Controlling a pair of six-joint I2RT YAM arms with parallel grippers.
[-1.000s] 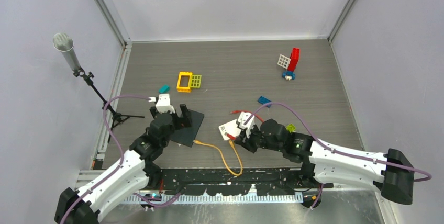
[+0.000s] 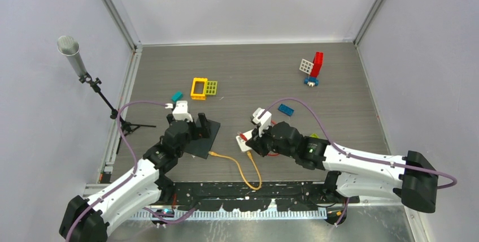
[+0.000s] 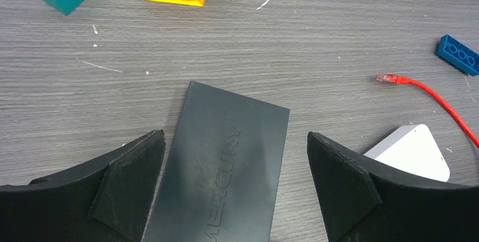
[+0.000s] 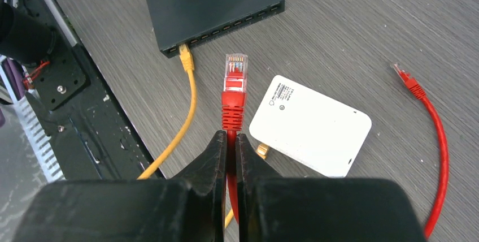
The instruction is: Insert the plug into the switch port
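Note:
Just behind a red plug [image 4: 233, 95], my right gripper is shut on its red cable; the clear tip points away from the fingers toward the black switch [image 4: 212, 1]. A gap of bare table lies between plug and switch. Along the switch's near edge runs a row of ports, one of them filled by a yellow plug [image 4: 186, 58]. My left gripper hangs open over the switch, its two fingers on either side of it and nothing between them. The cable's other red plug [image 4: 409, 80] lies loose on the table.
A white box [image 4: 310, 126] with the yellow cable [image 4: 179, 134] plugged into it lies beside the switch. Toy bricks, yellow [image 2: 199, 88], teal [image 2: 177, 96] and blue [image 2: 286, 109], are scattered farther back. The table's far middle is clear.
My right gripper has shifted left and away from the front edge, carrying the red plug over the white box. The left arm has moved slightly right.

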